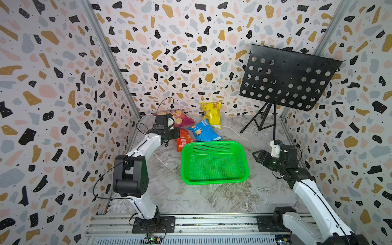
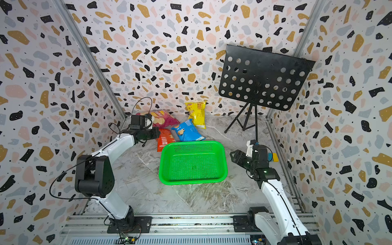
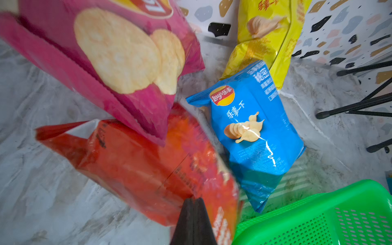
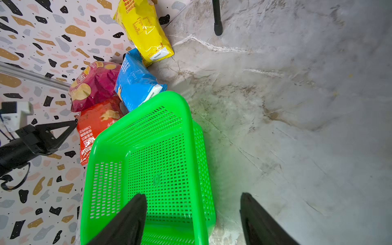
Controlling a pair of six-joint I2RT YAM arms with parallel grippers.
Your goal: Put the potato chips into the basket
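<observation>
Four chip bags lie behind the green basket (image 1: 214,179): magenta (image 3: 114,53), red (image 3: 134,163), blue (image 3: 253,134) and yellow (image 3: 269,36). My left gripper is over the red bag with its fingers shut together; whether they pinch any of it is unclear. My right gripper stands part open beside the basket's right rim, nothing seen held between its fingers. The basket is empty.
A black music stand (image 1: 287,77) on a tripod occupies the back right. Patterned walls (image 1: 61,81) enclose the marble table (image 4: 285,143), which has free room at the front and right of the basket.
</observation>
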